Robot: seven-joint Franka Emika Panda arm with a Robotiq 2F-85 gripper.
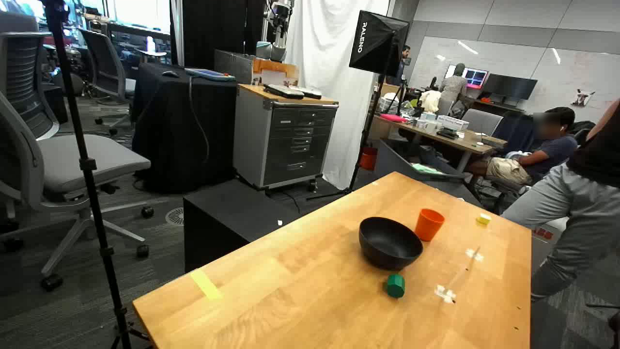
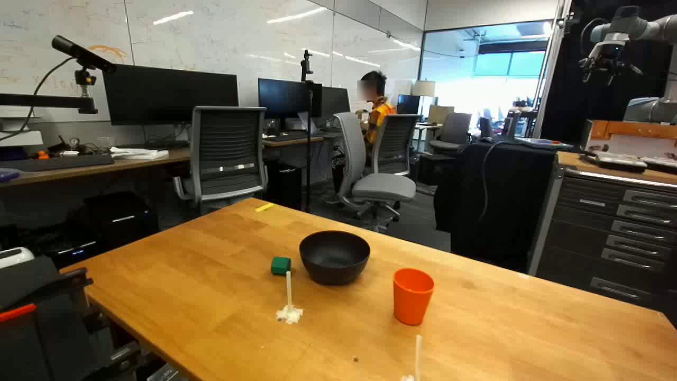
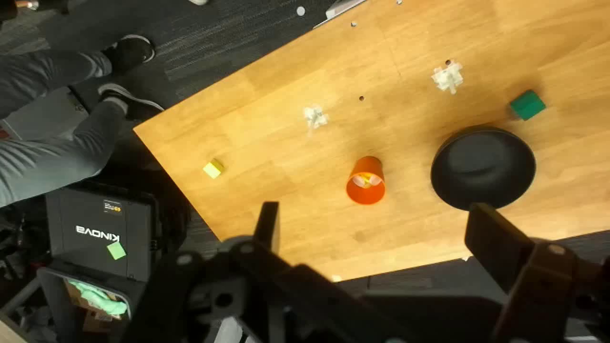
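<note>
From above, the wrist view shows my gripper open, its dark fingers wide apart with nothing held between them. An orange cup (image 3: 366, 180) stands upright on the table below, with something yellow and whitish inside. To its right is a black bowl (image 3: 483, 167), which looks empty. Beside the bowl lies a green block (image 3: 527, 105), also plain in exterior view 1 as a dark green faceted piece (image 1: 395, 285). A small yellow block (image 3: 213, 168) rests near the table's end. Neither exterior view shows the gripper over the table.
Two thin upright sticks, one of them a pale stick (image 2: 289, 289), rise from white tape patches on the wooden table (image 2: 190, 279). A yellow tape strip (image 1: 206, 284) marks one corner. Beyond the table's end stands a person (image 1: 566, 215). Much of the tabletop is bare.
</note>
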